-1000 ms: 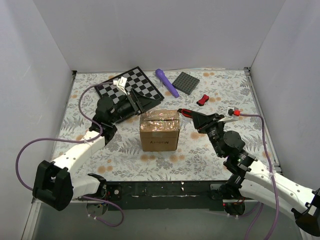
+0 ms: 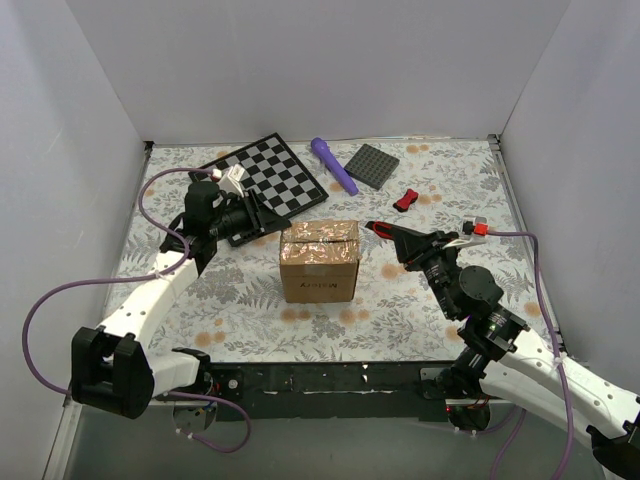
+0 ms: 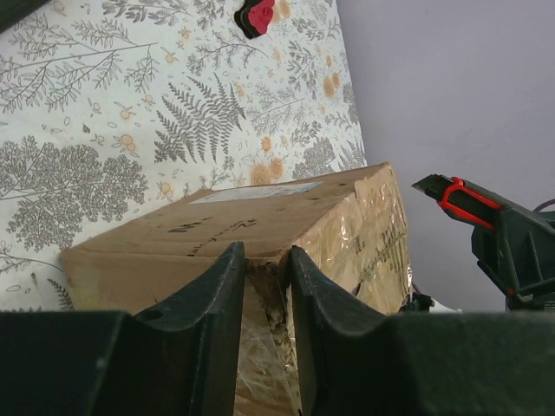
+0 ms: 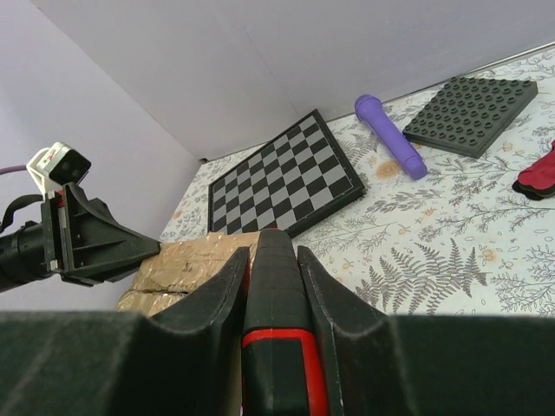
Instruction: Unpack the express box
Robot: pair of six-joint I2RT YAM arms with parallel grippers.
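Observation:
The brown cardboard box [image 2: 318, 282], taped along its top, stands upright near the middle of the table. Its top looks closed. At its upper left corner, my left gripper [image 2: 287, 227] is shut on the box's edge; in the left wrist view the fingertips pinch a taped corner [image 3: 270, 259]. To the right of the box, just clear of it, my right gripper [image 2: 393, 233] has a black and red cutter [image 4: 276, 299] between its fingers. In the left wrist view the cutter's tip [image 3: 434, 185] points toward the box without touching it.
Behind the box lie a black-and-white checkered board [image 2: 272, 168], a purple microphone-shaped object [image 2: 333, 166] and a dark studded plate [image 2: 371, 166]. A small red and black item [image 2: 406, 200] lies back right. Open tablecloth is in front of the box.
My left gripper has come from behind the box's top, moving left and forward to its left corner, and now grips there. My right gripper with the cutter has drawn slightly right, away from the box.

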